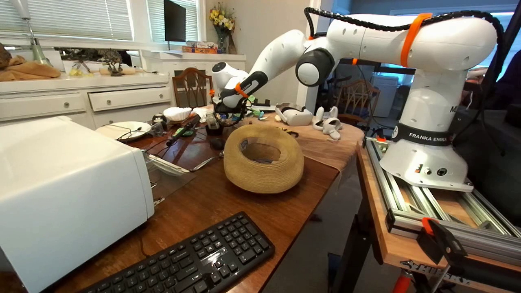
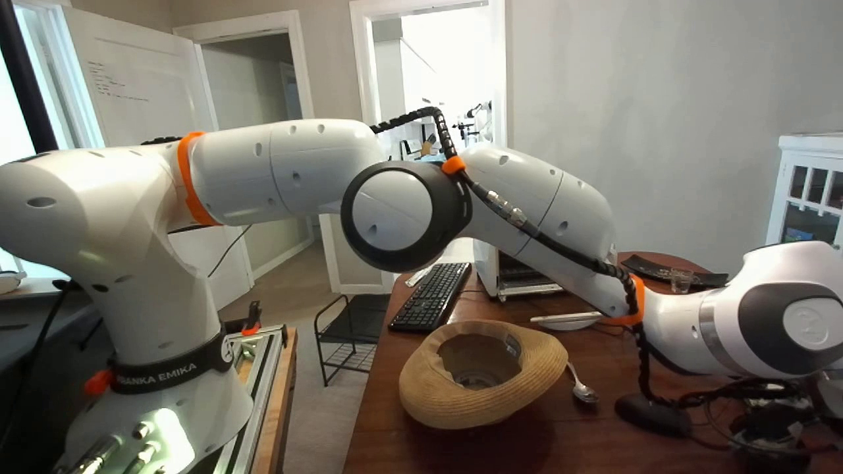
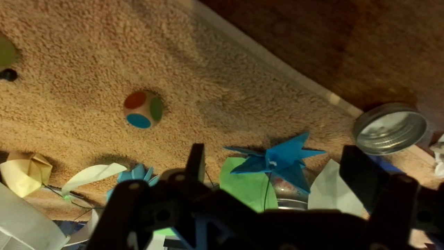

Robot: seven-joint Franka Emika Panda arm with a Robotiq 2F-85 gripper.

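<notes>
In the wrist view my gripper is open, its dark fingers (image 3: 196, 160) standing wide apart. A blue folded-paper star (image 3: 285, 160) appears in the gap between them, seen from above. Around it are a green paper leaf (image 3: 245, 183) and a pale paper leaf (image 3: 335, 193), partly covered by the gripper's body. Neither finger visibly touches the star. A metal jar lid (image 3: 391, 129) lies to the right, by the tan cloth's edge. On the cloth (image 3: 208, 91) sits a wooden block with coloured dots (image 3: 142, 109).
A straw hat (image 1: 263, 163) rests crown-down on the table, between camera and hand. Nearby are a keyboard (image 1: 200, 259), a white appliance (image 1: 73, 195) and a spoon (image 2: 583, 387). A white headset (image 1: 295, 116) sits on the cloth. More folded paper (image 3: 25, 173) lies at lower left.
</notes>
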